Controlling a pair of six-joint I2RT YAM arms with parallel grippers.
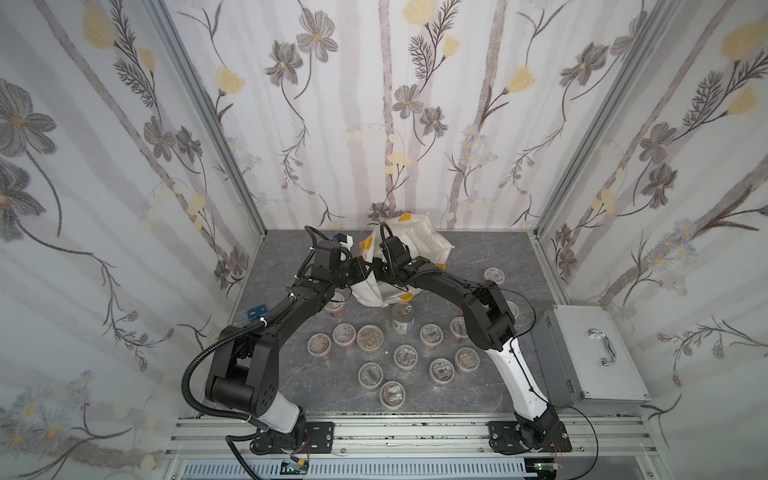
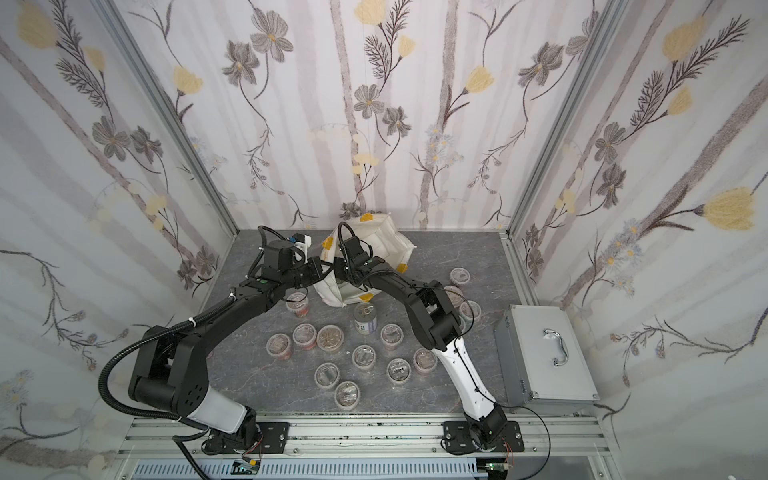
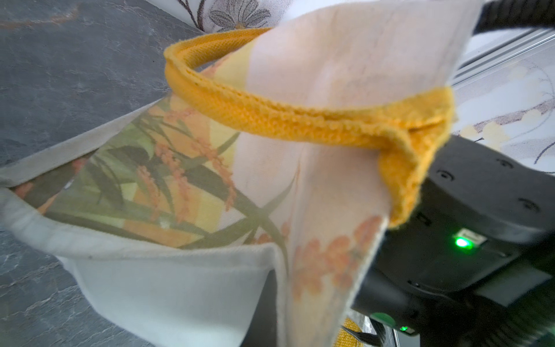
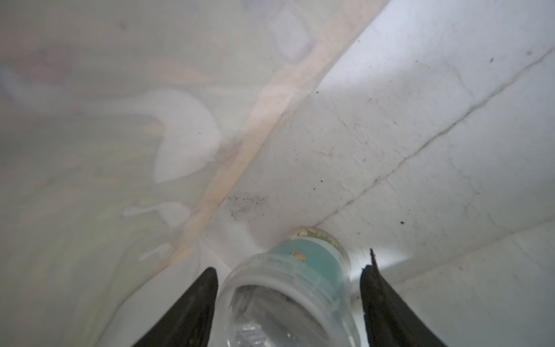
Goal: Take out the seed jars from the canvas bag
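The cream canvas bag (image 1: 424, 236) with yellow handles (image 3: 271, 118) lies at the back middle. My left gripper (image 1: 361, 270) is at its left edge, shut on the bag's fabric, whose printed flap fills most of the left wrist view; the fingertips are mostly hidden there. My right gripper reaches inside the bag, its fingers part open on either side of a clear seed jar (image 4: 312, 260) with a teal label, lying tilted at the bottom.
Several lidded jars (image 1: 369, 337) and a can (image 1: 403, 318) stand on the grey table (image 1: 272, 376) in front of the bag. A metal box (image 1: 592, 352) sits at the right; the table's back left is clear.
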